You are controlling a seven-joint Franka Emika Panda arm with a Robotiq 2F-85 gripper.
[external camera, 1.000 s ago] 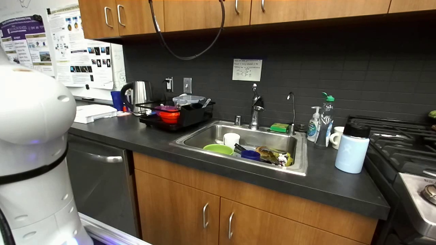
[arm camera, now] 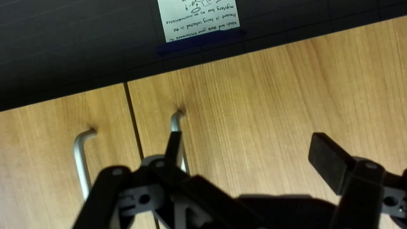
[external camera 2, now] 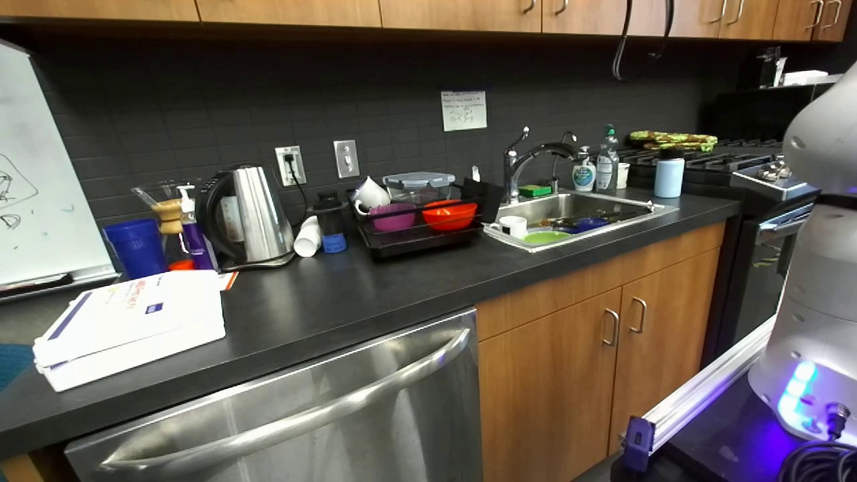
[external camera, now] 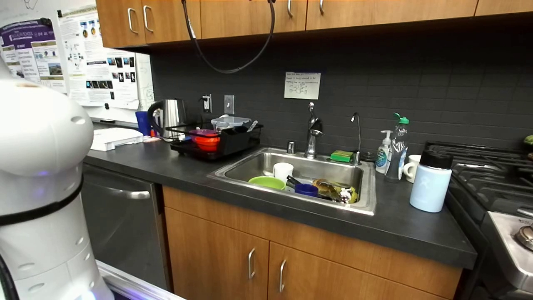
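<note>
In the wrist view my gripper stands open, its dark fingers (arm camera: 332,162) wide apart with nothing between them. Behind it fills the frame a wooden upper cabinet door (arm camera: 263,107). One silver handle (arm camera: 175,122) is partly covered by the left finger; whether they touch I cannot tell. A second handle (arm camera: 80,160) is on the neighbouring door, left of the gripper. This view is turned over, as the writing on the paper note (arm camera: 200,19) is upside down. Neither exterior view shows the gripper.
The sink (external camera: 369,195) holds a white mug (external camera: 282,171), a green bowl (external camera: 267,182) and other dishes. A black dish rack (external camera 2: 426,246) and kettle (external camera 2: 265,217) stand left of it. Right are soap bottles and a light-blue bottle (external camera: 430,187). A black cable (external camera: 200,50) hangs before the cabinets.
</note>
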